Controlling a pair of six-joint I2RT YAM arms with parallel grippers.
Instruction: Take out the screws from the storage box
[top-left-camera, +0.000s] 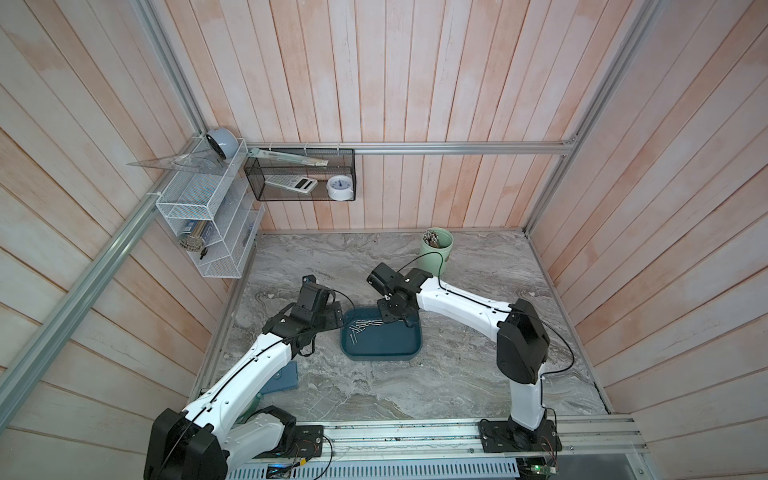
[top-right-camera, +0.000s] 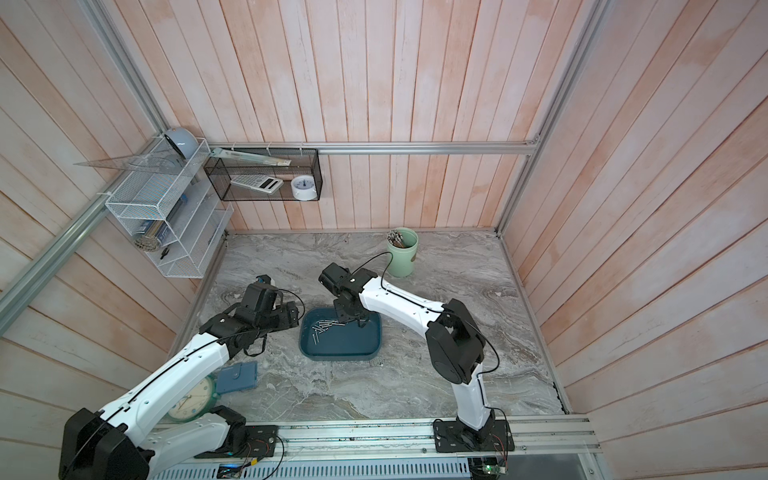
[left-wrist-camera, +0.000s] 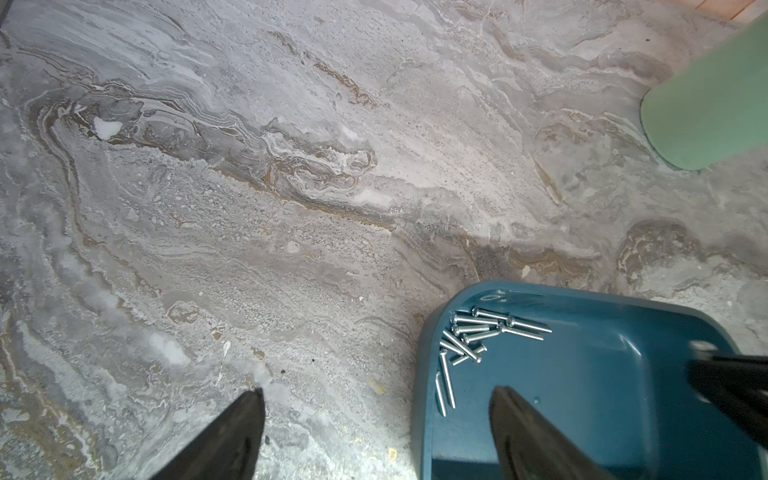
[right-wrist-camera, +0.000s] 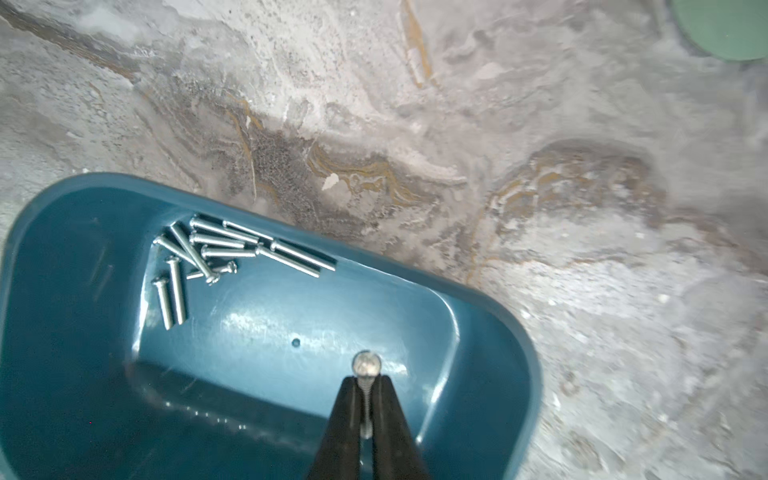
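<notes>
In the right wrist view my right gripper is shut on a screw (right-wrist-camera: 366, 364), its round head poking out past the fingertips. Gripper and screw are over the blue storage box (right-wrist-camera: 512, 344). Inside the box, several loose silver screws (right-wrist-camera: 288, 262) lie heaped along the far wall toward its left corner; two lie a little apart near the left wall. My left gripper stands open just left of the box, with nothing between its fingers. At the right edge of the left wrist view, the right gripper's fingers (left-wrist-camera: 724, 384) appear blurred.
A green pot (top-left-camera: 435, 254) stands behind the box to the right. On the table at front left lies a blue flat item (top-left-camera: 281, 377). A black wire shelf (top-left-camera: 300, 174) and white racks (top-left-camera: 212, 216) hang at the back left. The table right of the box is clear.
</notes>
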